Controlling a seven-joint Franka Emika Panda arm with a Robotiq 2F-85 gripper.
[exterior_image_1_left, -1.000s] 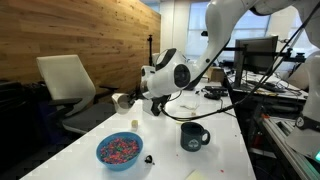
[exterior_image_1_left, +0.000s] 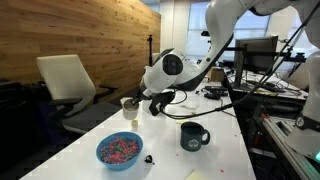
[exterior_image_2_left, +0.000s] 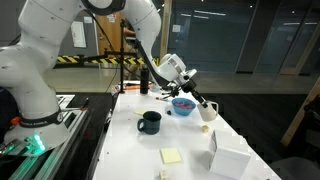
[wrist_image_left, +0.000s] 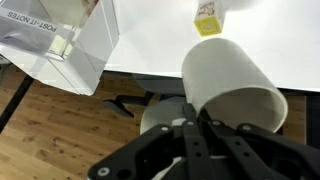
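A white cup (exterior_image_1_left: 130, 104) hangs tilted over the back edge of the table, with my gripper (exterior_image_1_left: 143, 98) shut on it. In the wrist view the cup (wrist_image_left: 238, 72) fills much of the middle, its near edge meeting the dark fingers (wrist_image_left: 190, 128). The other side view shows the cup (exterior_image_2_left: 213, 106) beside the gripper (exterior_image_2_left: 202, 101), above the table. Exactly which part of the cup is pinched is hard to see. A small yellowish block (wrist_image_left: 208, 20) lies on the tabletop near the cup.
A blue bowl of red pieces (exterior_image_1_left: 120, 150) and a dark mug (exterior_image_1_left: 193, 136) stand on the white table. Near the table edge is a white box (exterior_image_2_left: 230, 156). An office chair (exterior_image_1_left: 70, 88) stands behind the table. A small black object lies between mug and bowl.
The gripper and the cup have shifted slightly to the right and a little lower in the first exterior view. The bowl, mug and small block have stayed put.
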